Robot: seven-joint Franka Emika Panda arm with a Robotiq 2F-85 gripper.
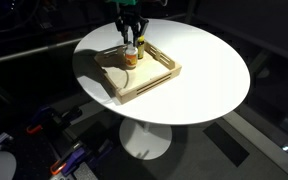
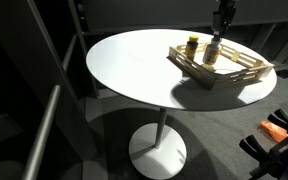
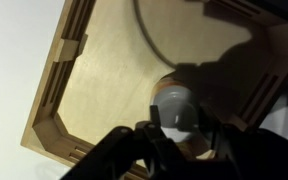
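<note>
A bottle with a grey-white cap and an orange-brown body (image 1: 131, 59) stands upright in a shallow wooden tray (image 1: 149, 86). Just behind it, a dark jar with a yellow lid (image 2: 192, 42) is also inside the tray. My gripper (image 1: 131, 41) is directly over the bottle, pointing down. From the wrist, the grey cap (image 3: 175, 106) shows close in front of the dark fingers, which are spread to either side of it. The gripper appears part open; whether a finger touches the cap is hard to tell. Shadow hides the tray's upper right.
The tray rests on a round white table (image 1: 209, 75) near its edge, with slatted low walls around it. Much of the tabletop (image 2: 129, 60) is bare. An orange object (image 2: 274, 131) lies off the table at the right.
</note>
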